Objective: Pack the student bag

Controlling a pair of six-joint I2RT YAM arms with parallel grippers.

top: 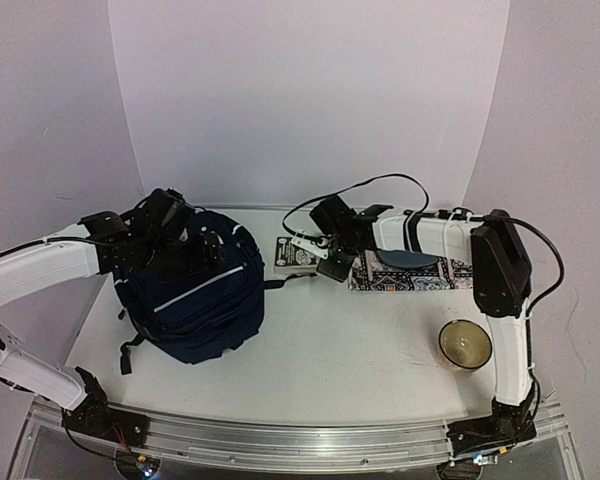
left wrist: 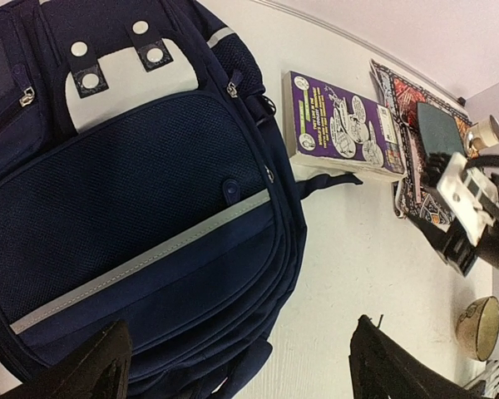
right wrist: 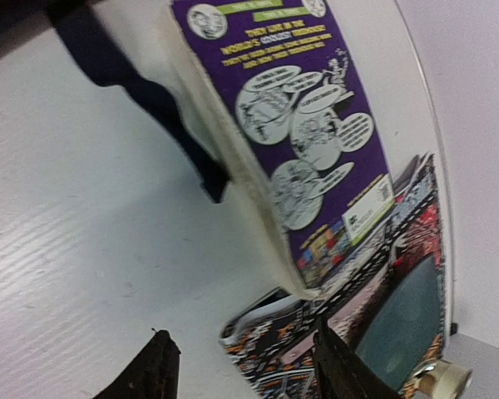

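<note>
The navy student bag (left wrist: 141,191) lies on the left of the table, its front pocket and pale reflective strip facing up. My left gripper hangs over the bag, open, with a wide gap between its fingers. A thick purple book (left wrist: 345,125) rests flat just right of the bag, beside a loose dark strap (left wrist: 328,183). My right gripper is above the table near the book's right end, open and holding nothing. In the top view the right arm hides part of the book (top: 292,257).
A patterned flat item (top: 405,280) lies right of the book, with a grey-blue oval thing (top: 407,260) on it. A brownish bowl (top: 465,345) stands at the front right. The front middle of the table is clear.
</note>
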